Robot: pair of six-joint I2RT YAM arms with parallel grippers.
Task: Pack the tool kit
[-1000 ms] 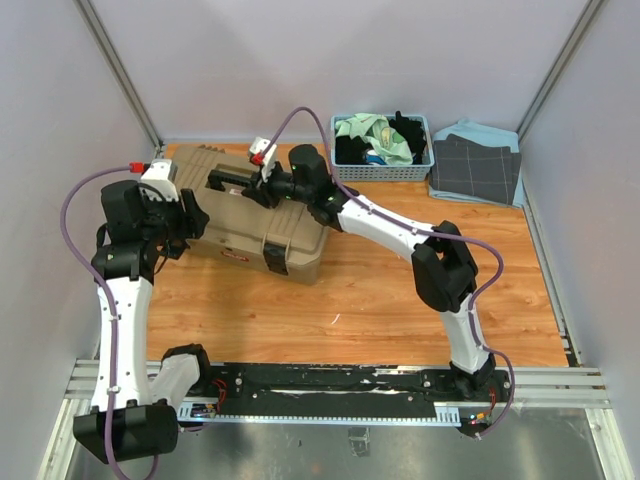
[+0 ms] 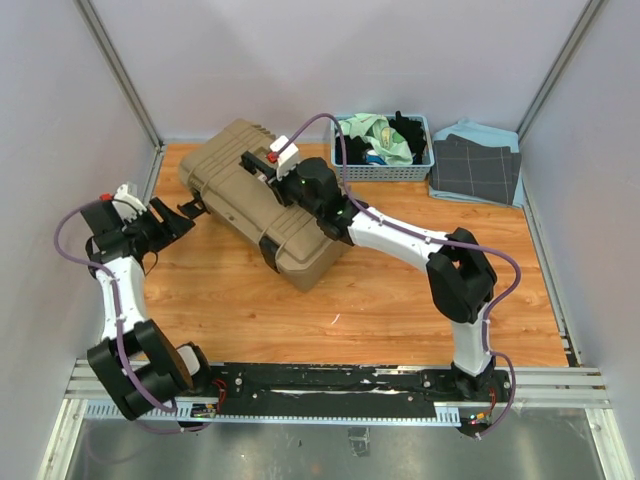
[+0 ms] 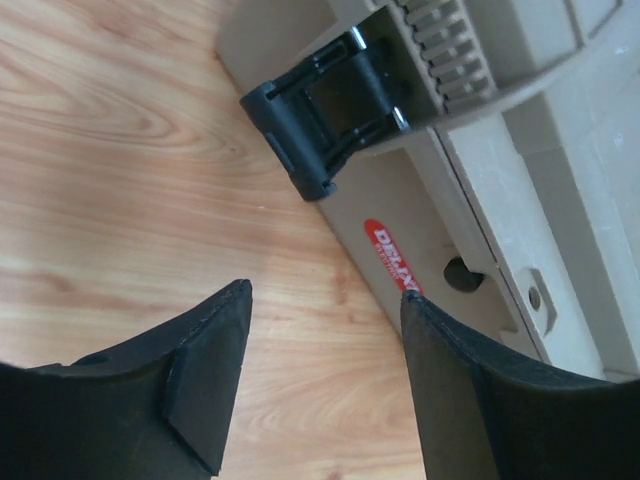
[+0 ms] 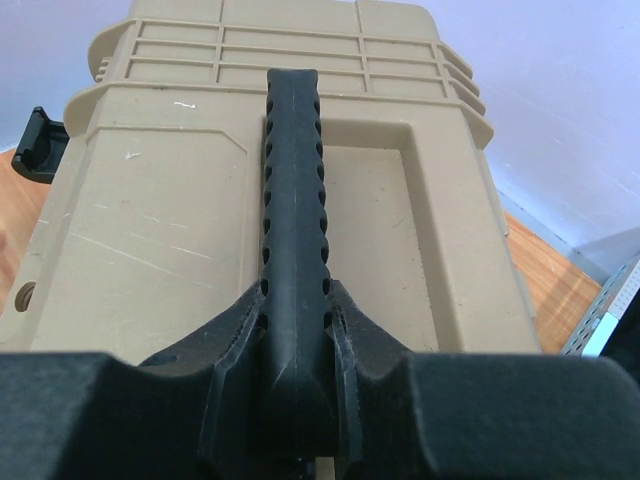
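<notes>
The tan tool case point(image 2: 230, 187) lies slantwise across the back left of the table, its lid down. My right gripper is shut on the case's black handle point(image 4: 294, 190), which stands up from the lid between the fingers. At the left wall my left gripper point(image 2: 178, 222) hangs beside the case's near left side, apart from it. Nothing sits between its fingers, which are spread. One black latch point(image 3: 340, 105) sticks out from the case in the left wrist view; below it shows a red label point(image 3: 392, 255). The inside of the case is hidden.
A blue-grey basket point(image 2: 385, 173) of cloths stands at the back, right of the case. Folded dark and light-blue cloths point(image 2: 478, 168) lie at the back right. Bare wooden table point(image 2: 400, 310) stretches across the front and right.
The case has turned, its right end swinging toward the front. My right gripper moved toward the front and right with the handle; the left one shifted left and lower, away from the case.
</notes>
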